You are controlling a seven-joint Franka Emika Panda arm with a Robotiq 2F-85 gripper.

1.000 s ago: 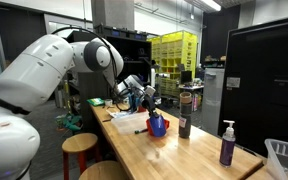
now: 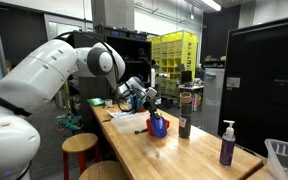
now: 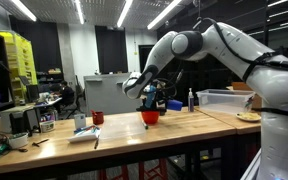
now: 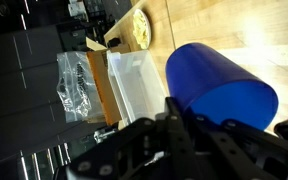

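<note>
A blue cup [image 4: 224, 82] fills the middle right of the wrist view, its round opening facing the lower right. My gripper is shut on the cup's near edge; just where the fingers meet it is dark and hard to make out. In exterior view 1 the blue cup [image 2: 159, 128] hangs tilted below my gripper [image 2: 155, 112], against a red container [image 2: 151, 124] on the table. Exterior view 2 shows the red container [image 3: 152, 117] beneath the arm's end. What lies inside either vessel is hidden.
On the wooden table [image 2: 174, 155] stand a dark canister [image 2: 185, 122] and a purple pump bottle [image 2: 228, 145]. A clear plastic bin [image 2: 286, 158] is at the right edge. In exterior view 2 a red mug [image 3: 98, 118] and a white tray [image 3: 84, 134] lie to the left.
Over the last second the arm and the blue cup have stayed almost in place, still at the red container. Any shift is too small to tell clearly.
</note>
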